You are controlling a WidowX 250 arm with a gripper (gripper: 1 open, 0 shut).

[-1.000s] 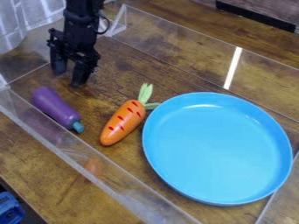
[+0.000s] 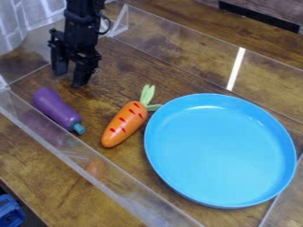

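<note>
The black gripper hangs low over the wooden surface at the upper left, its fingers pointing down; nothing is between them. Below it lies a purple eggplant-like toy. An orange toy carrot with a pale green top lies right of the eggplant. A large round blue plate takes up the lower right.
Clear plastic walls edge the area on the left and bottom. A blue object is partly visible at the lower left corner. The wooden surface behind the carrot and plate is free.
</note>
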